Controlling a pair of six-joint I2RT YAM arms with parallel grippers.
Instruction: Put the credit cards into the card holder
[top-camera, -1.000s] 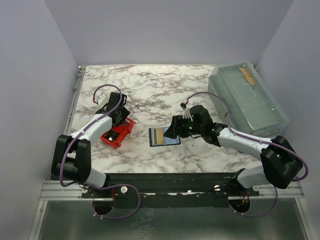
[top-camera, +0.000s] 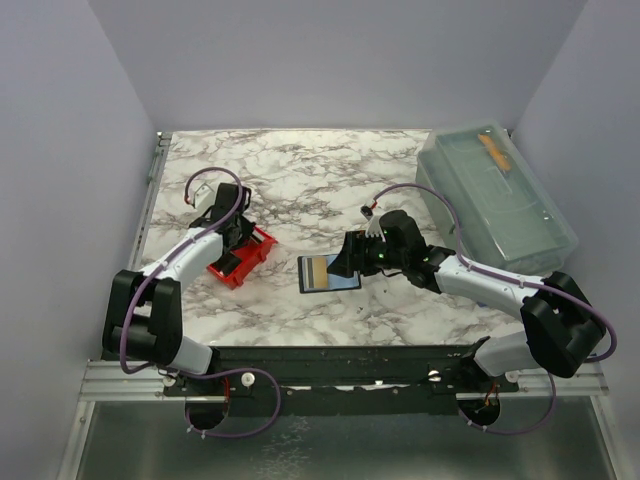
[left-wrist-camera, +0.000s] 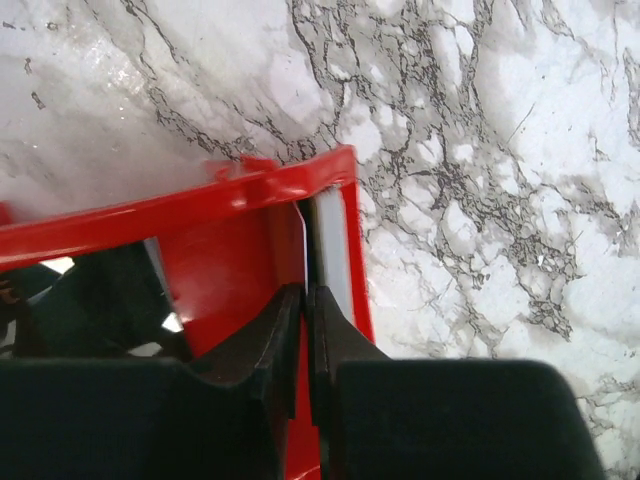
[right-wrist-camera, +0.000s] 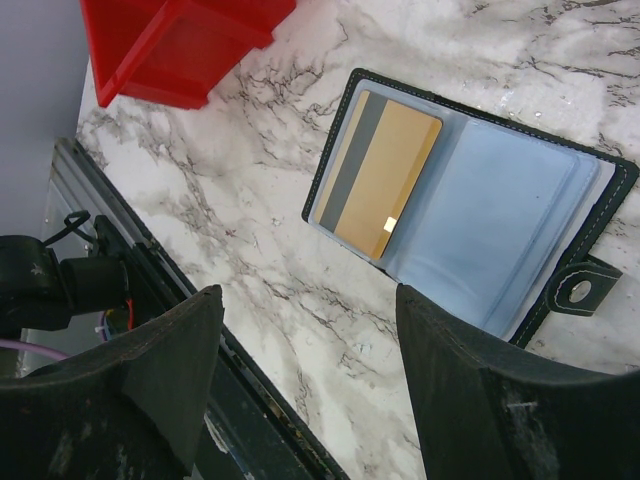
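Observation:
A red tray (left-wrist-camera: 150, 220) holds cards, with dark ones (left-wrist-camera: 90, 310) lying in it and a pale card (left-wrist-camera: 334, 260) along its side wall. My left gripper is down in the tray at that wall, its fingertips close together around a thin card edge; whether it grips is unclear. The open card holder (right-wrist-camera: 500, 220), blue sleeves with a gold-and-grey card (right-wrist-camera: 375, 175) in it, lies on the marble table below my right gripper, which is open and empty.
A translucent lidded bin (top-camera: 490, 200) fills the right side of the table. The back middle of the marble surface (top-camera: 300, 180) is clear.
The red tray has shifted slightly along with small movements of my left gripper at it. The right arm and card holder have stayed still.

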